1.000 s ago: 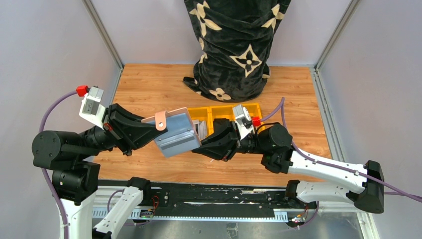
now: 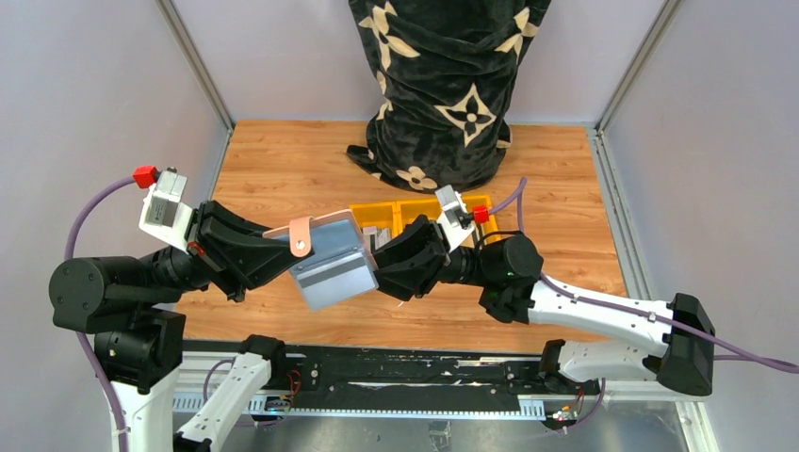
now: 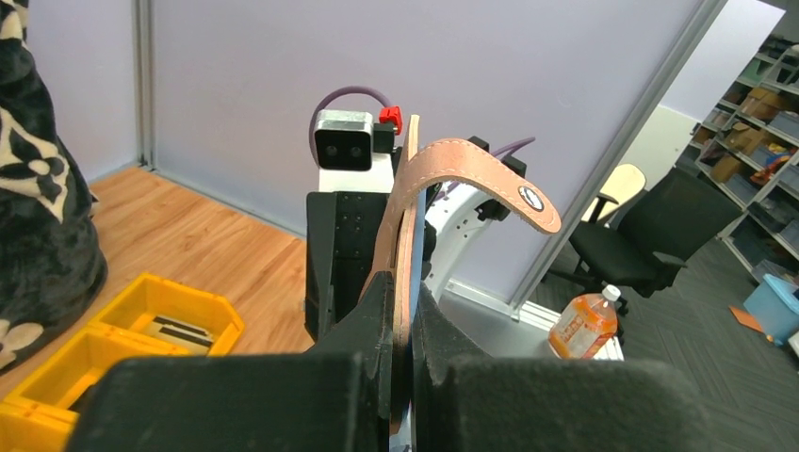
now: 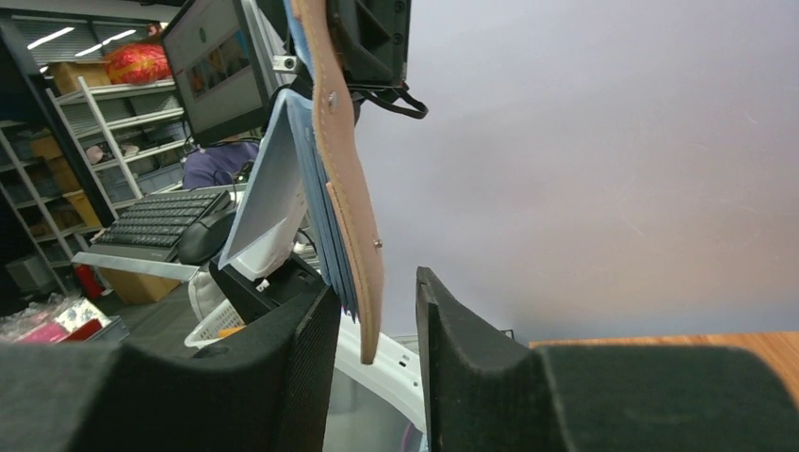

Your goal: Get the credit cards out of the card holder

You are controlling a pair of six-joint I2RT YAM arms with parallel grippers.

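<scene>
The card holder (image 2: 332, 256), with a tan cover, a snap strap and pale blue sleeves, hangs above the table. Its upper left edge is pinched in my left gripper (image 2: 290, 252), which is shut on it. My right gripper (image 2: 379, 273) is at the holder's right edge. In the right wrist view its fingers (image 4: 306, 363) stand apart, with the lower edge of the tan cover (image 4: 356, 254) reaching into the gap. One blue sleeve (image 4: 259, 179) is splayed away from the rest, outside the left finger. Whether cards sit in the sleeves cannot be made out.
A yellow divided tray (image 2: 377, 213) with greyish items in one compartment stands behind the arms. Farther back is a dark patterned cloth bundle (image 2: 443, 104). Bare wooden table (image 2: 273, 160) shows to either side.
Both arms have shifted slightly left with the holder. Its lower sleeve has swung out from the others and now hangs lower in the top view.
</scene>
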